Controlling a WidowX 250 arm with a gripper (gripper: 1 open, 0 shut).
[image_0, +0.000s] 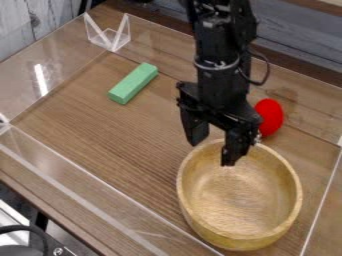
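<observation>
The black robot arm reaches down from the top centre, with its gripper at the back rim of a large tan bowl. The gripper's fingers are spread open, and I see nothing held between them. A red object lies behind the bowl at the right, partly behind the arm. A green block lies on the wooden table at the upper left.
A clear plastic holder stands at the back left. The front left of the wooden table is bare. Dark cables show at the lower left corner.
</observation>
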